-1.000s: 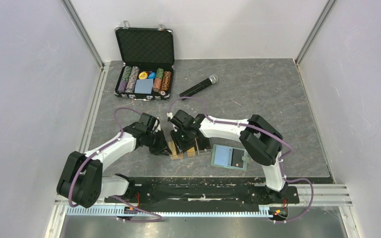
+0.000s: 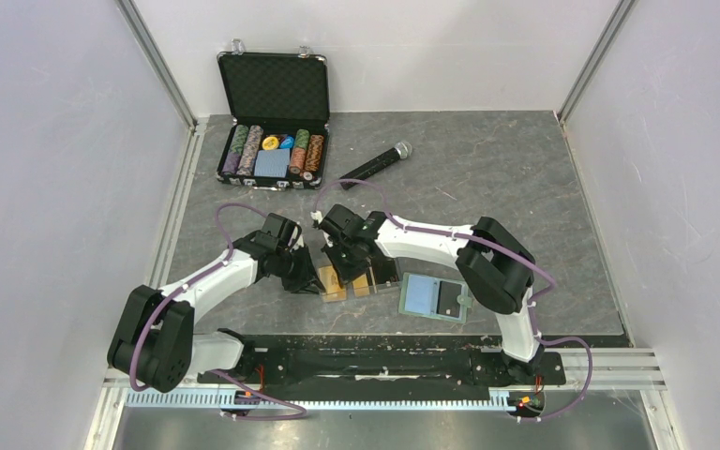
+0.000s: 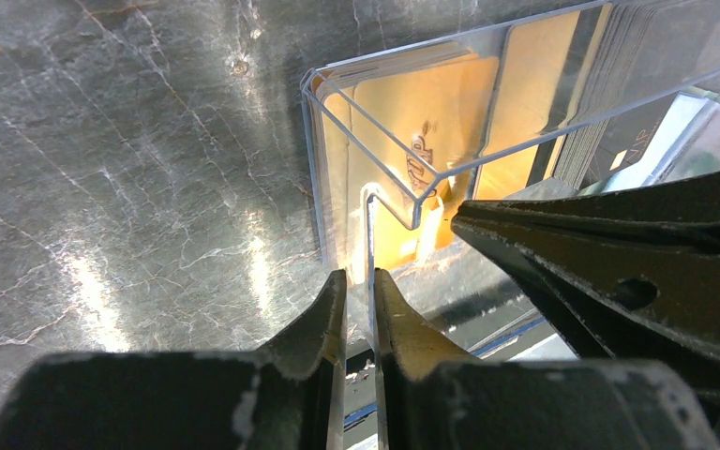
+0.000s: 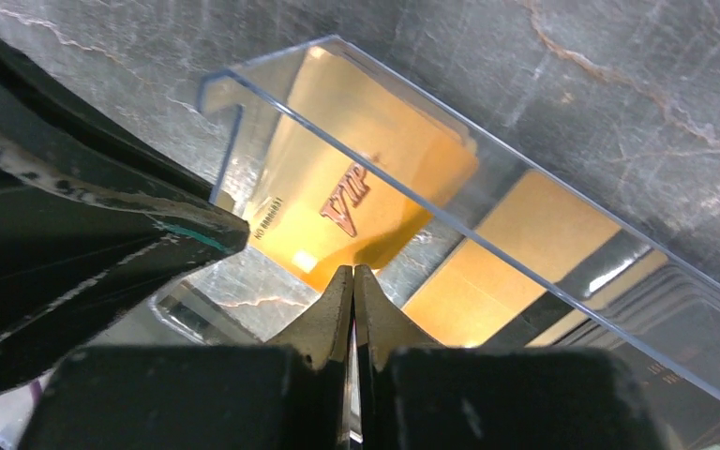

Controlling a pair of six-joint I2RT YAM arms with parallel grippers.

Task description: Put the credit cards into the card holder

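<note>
The clear card holder [image 3: 436, 175] lies on the grey table, with dark cards stacked in its right part. An orange VIP card [image 4: 375, 173] leans inside the end section, its printed face visible. A second orange card [image 4: 516, 253] stands behind it. My left gripper is slightly open at the holder's end, its fingers on either side of the notched clear wall, with a small gap showing between them. My right gripper is shut beside the VIP card, nothing between its fingers. In the top view, both grippers partly cover the holder's left end.
Right of the holder lies a pale green-edged tray [image 2: 436, 298] with blue and black cards. Behind stand an open poker-chip case [image 2: 274, 122] and a black microphone [image 2: 375, 165]. The table's right side is clear.
The right gripper has shifted slightly over the holder, and more of the orange card shows beside it than a second ago. The left arm looks unmoved.
</note>
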